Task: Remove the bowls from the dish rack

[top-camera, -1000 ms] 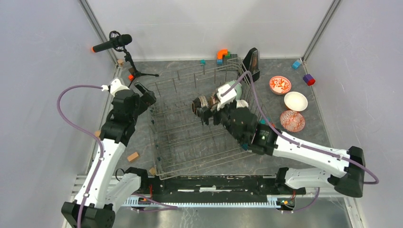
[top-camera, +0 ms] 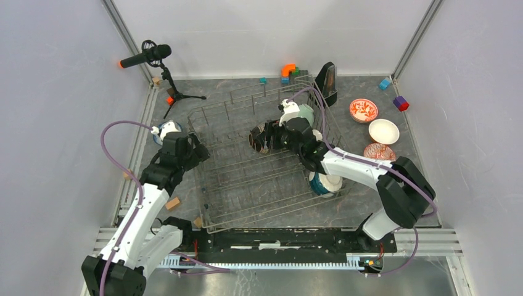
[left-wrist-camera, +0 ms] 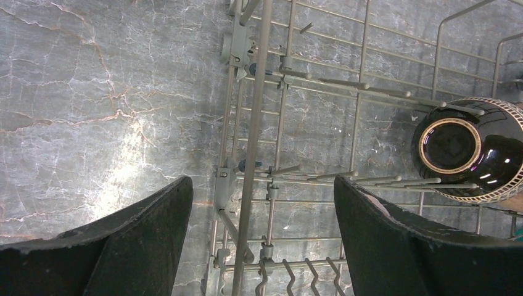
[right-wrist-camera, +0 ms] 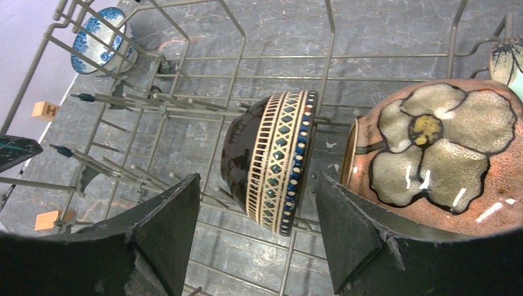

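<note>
A black bowl with a patterned band (right-wrist-camera: pixel 280 160) stands on its side in the wire dish rack (top-camera: pixel 247 179). Behind my right gripper's open fingers (right-wrist-camera: pixel 163 228), it fills the gap in the right wrist view; I cannot tell whether they touch it. My right gripper has its fingers either side of that bowl. Close to its right is a brown flower bowl (right-wrist-camera: pixel 432 154). A teal-and-white bowl (top-camera: pixel 325 183) sits at the rack's right side. My left gripper is open and empty over the rack's left edge; the black bowl (left-wrist-camera: pixel 453 145) shows at right there.
On the table right of the rack lie an orange-patterned bowl (top-camera: pixel 363 110), a white bowl (top-camera: pixel 383 131) and another patterned bowl (top-camera: pixel 379 152). A blue-and-white bowl (right-wrist-camera: pixel 102 40) stands outside the rack's left side. A microphone stand (top-camera: pixel 176 92) occupies the back left.
My right gripper has moved up the top view, closer to the black bowl. The left gripper has shifted slightly right and down, toward the rack's left edge.
</note>
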